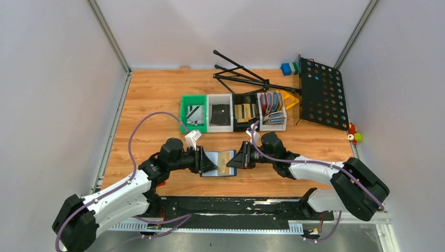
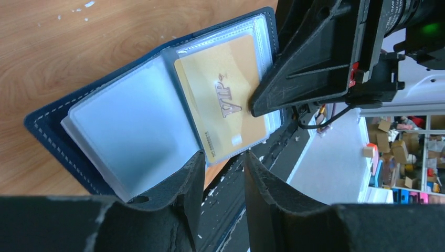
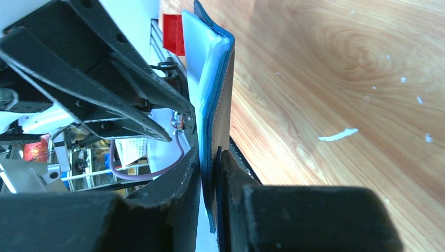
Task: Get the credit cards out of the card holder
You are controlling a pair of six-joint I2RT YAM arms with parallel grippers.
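Observation:
The open blue card holder (image 1: 212,160) is held between the arms, with a beige VIP card (image 2: 220,105) in its clear pocket and pale sleeves beside it. My right gripper is shut on the holder's edge; in the right wrist view the holder stands almost edge-on. My left gripper is part open over the lower edge of the holder near the card, with nothing clearly between its fingertips in the left wrist view.
Green (image 1: 183,113), white and black bins with cards and other items line the back of the wooden table, beside a black tripod (image 1: 241,79) and perforated stand (image 1: 320,94). Table space is free left of the bins.

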